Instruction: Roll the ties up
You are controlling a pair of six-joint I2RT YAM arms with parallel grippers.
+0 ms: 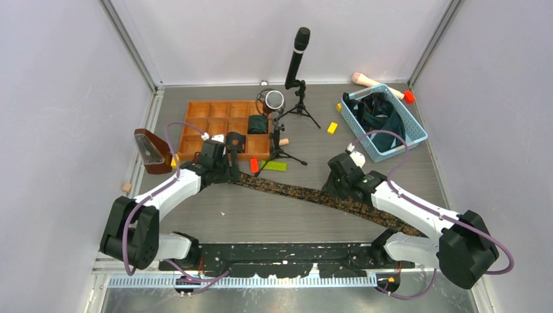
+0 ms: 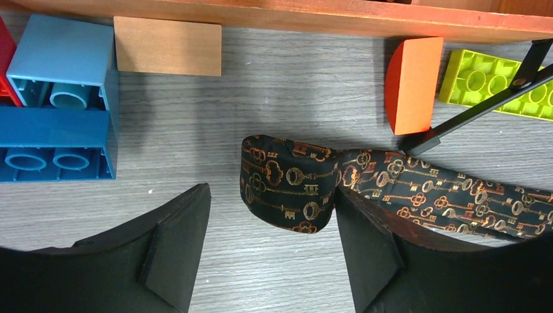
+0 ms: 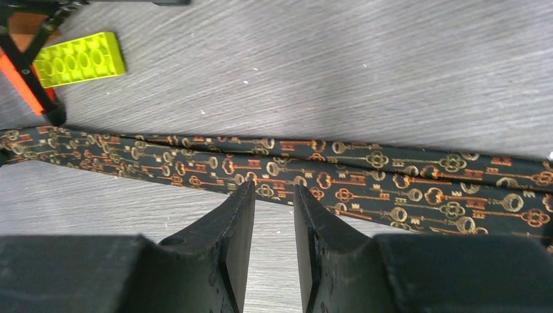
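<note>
A long black tie with a key pattern (image 1: 280, 188) lies diagonally across the floor, its left end folded over into a short flat roll (image 2: 287, 182) between the fingers of my open left gripper. In the right wrist view the strip (image 3: 391, 195) runs crosswise in two layers, and my right gripper is above its lower edge, fingers part open with a narrow gap and nothing seen between them. Dark rolls (image 1: 257, 124) sit in the orange compartment box (image 1: 202, 117).
A tripod leg (image 2: 482, 104) stands close behind the strip, beside an orange block (image 2: 412, 85) and a lime brick (image 3: 78, 59). Blue bricks (image 2: 59, 130) are left of the roll. A blue basket (image 1: 417, 134) with dark fabric stands back right. The front middle is clear.
</note>
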